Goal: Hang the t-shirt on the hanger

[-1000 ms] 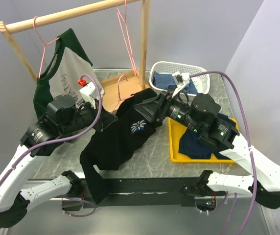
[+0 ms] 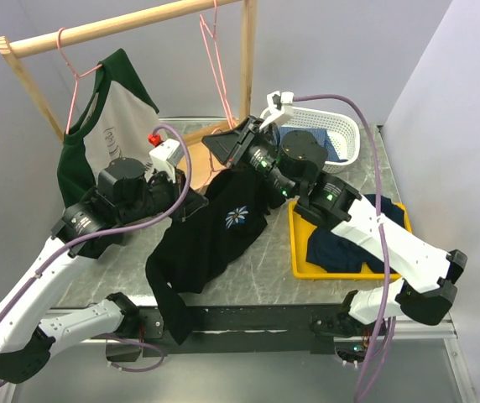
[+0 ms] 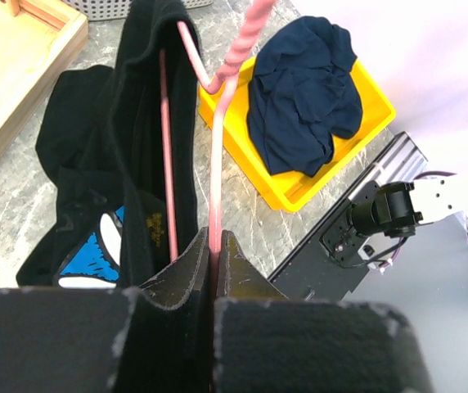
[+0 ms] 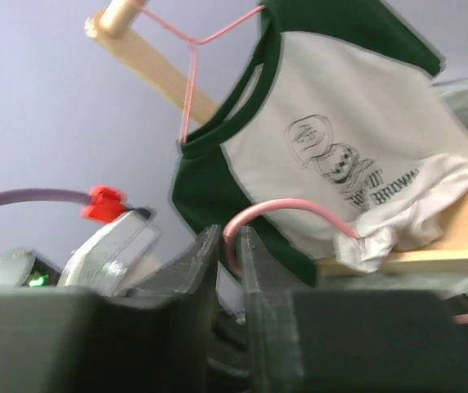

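The black t-shirt (image 2: pixel 198 252), with a blue and white flower, hangs over the counter's front edge. A pink hanger (image 3: pixel 217 155) runs partly inside its fabric. My left gripper (image 2: pixel 193 203) is shut on this hanger's pink rod, which passes between its fingertips in the left wrist view. By the upper part of the hanger, my right gripper (image 2: pixel 213 149) has its fingers part open. In the right wrist view the pink hook (image 4: pixel 291 203) curves over to the right from between the narrowly parted fingers. The far side of the shirt's neck is hidden by the right arm.
A wooden rack (image 2: pixel 122 28) at the back carries a green and white shirt (image 2: pixel 114 126) and an empty pink hanger (image 2: pixel 215 63). To the right are a white basket (image 2: pixel 345 134) and a yellow tray (image 2: pixel 303 252) with dark cloth.
My right gripper has moved up and left from over the black shirt to the hanger's hook. The left gripper has shifted slightly right, and the shirt's lower part has swung a little right.
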